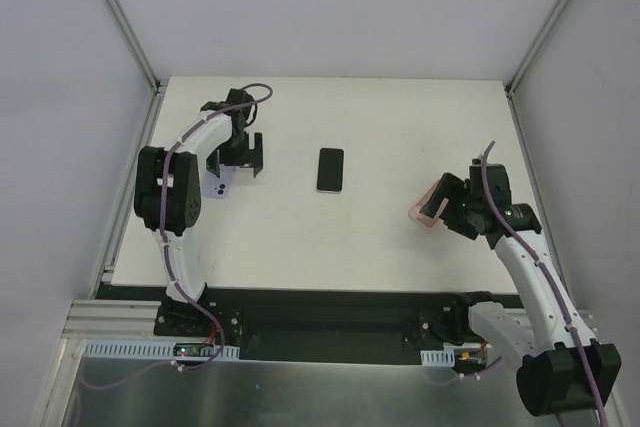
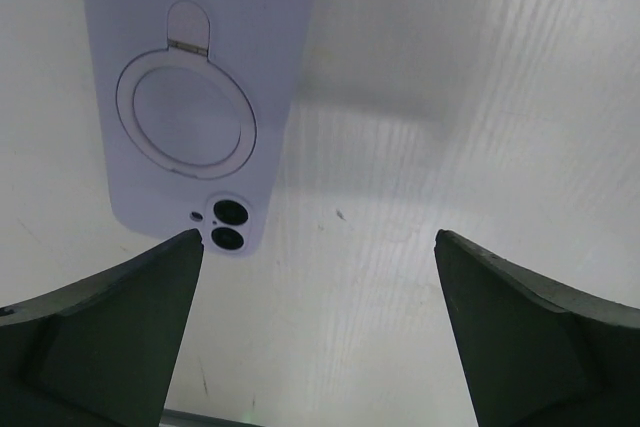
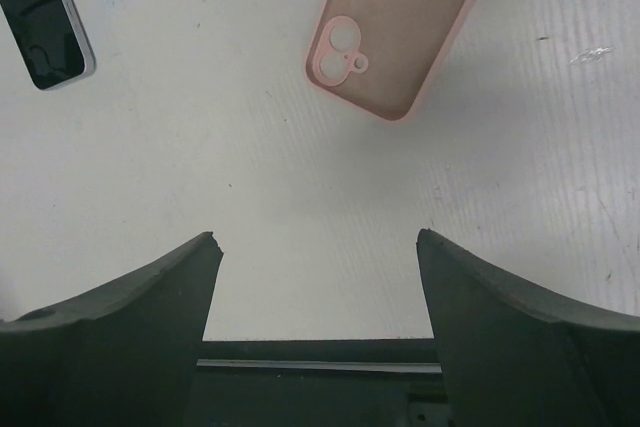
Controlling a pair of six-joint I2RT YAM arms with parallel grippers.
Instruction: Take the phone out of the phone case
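Note:
A black-faced phone (image 1: pixel 330 170) lies bare on the table near its middle, and one end of this phone (image 3: pixel 45 17) shows at the upper left of the right wrist view. Apart from it, to the right, rests a pink case (image 1: pixel 421 213), its hollow side up and empty where it shows (image 3: pixel 400 27). My right gripper (image 1: pixel 435 205) hovers over the case's right side, fingers open, nothing between the fingers. At the table's left, my left gripper (image 1: pixel 240 154) is open and empty above and beside a lilac phone or case (image 2: pixel 190 97) with a ring on its back.
The lilac item (image 1: pixel 217 183) lies at the left, partly under the left arm. White table (image 1: pixel 290 247) is clear between the phone and both side items. A dark strip (image 1: pixel 330 309) runs along the front edge.

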